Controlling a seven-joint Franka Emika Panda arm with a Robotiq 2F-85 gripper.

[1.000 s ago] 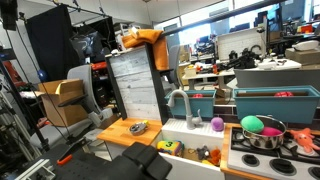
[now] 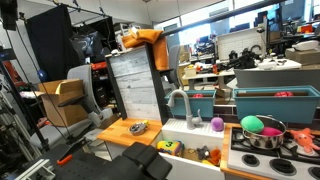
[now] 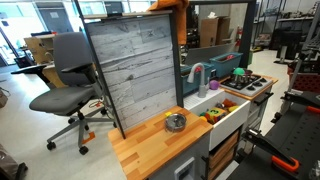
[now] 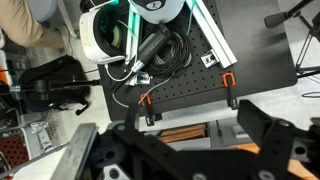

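In the wrist view my gripper shows as two dark, blurred fingers (image 4: 98, 152) far apart at the lower edge. It stands open, with nothing visible between them. Below it are a black mounting plate (image 4: 195, 85) and a bundle of black cable (image 4: 178, 55). A metal bowl (image 2: 137, 128) rests on the wooden counter (image 2: 115, 133). A metal pot (image 2: 262, 138) sits on the stove (image 2: 250, 159), with a green round object (image 2: 252, 124) and a pink one in it. Several colourful items lie in the white sink (image 2: 172, 148).
A tap (image 2: 186, 103) rises behind the sink. A grey panel (image 3: 135, 75) stands behind the wooden counter, with an orange cloth (image 2: 145, 37) hanging above. Blue bins (image 2: 255, 106) line the back. An office chair (image 3: 75, 88) stands on the open floor.
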